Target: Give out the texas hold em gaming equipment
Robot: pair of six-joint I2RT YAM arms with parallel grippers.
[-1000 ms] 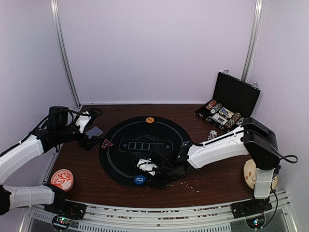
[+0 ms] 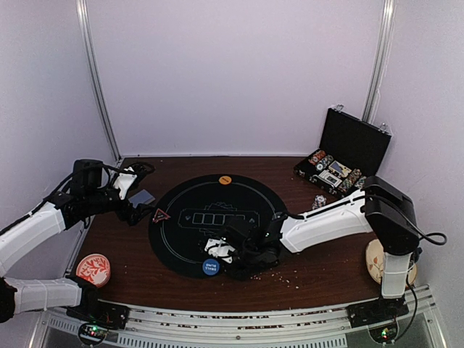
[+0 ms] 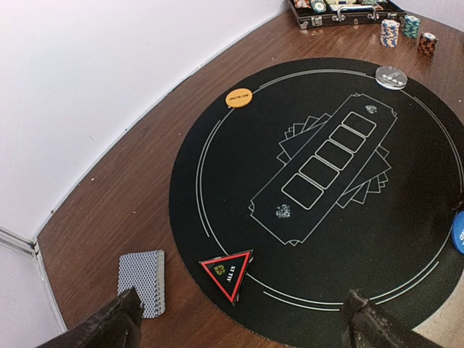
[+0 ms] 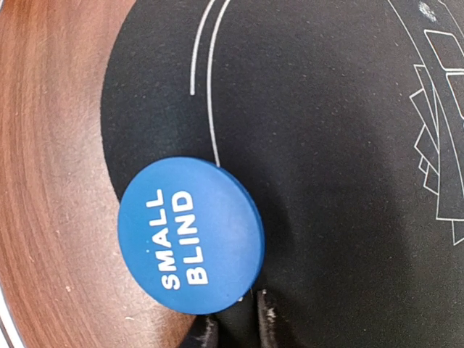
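Observation:
The blue "SMALL BLIND" disc (image 4: pixel 191 233) rests at the near edge of the round black mat (image 4: pixel 319 145), its face up and lettering clear. My right gripper is at the disc's lower rim, its fingertips apart with dark mat visible in the gap; whether one touches the disc is hard to tell. On the left, my left gripper hangs open and empty over the table. The triangular "ALL IN" marker (image 3: pixel 228 274) lies on the mat's left edge, beside a patterned card deck (image 3: pixel 142 281). An orange disc (image 3: pixel 238 98) and a clear disc (image 3: pixel 391 77) sit on the mat.
The open chip case (image 2: pixel 333 172) stands at the back right. Chip stacks (image 3: pixel 389 32) are on the table near it. A red patterned round thing (image 2: pixel 93 270) is at front left, and a pale round one (image 2: pixel 375 261) at front right. Small crumbs are scattered on the wood in front of the mat.
The blue disc has shifted very slightly away from the table's front edge and its face shows more fully. Both arms look almost still.

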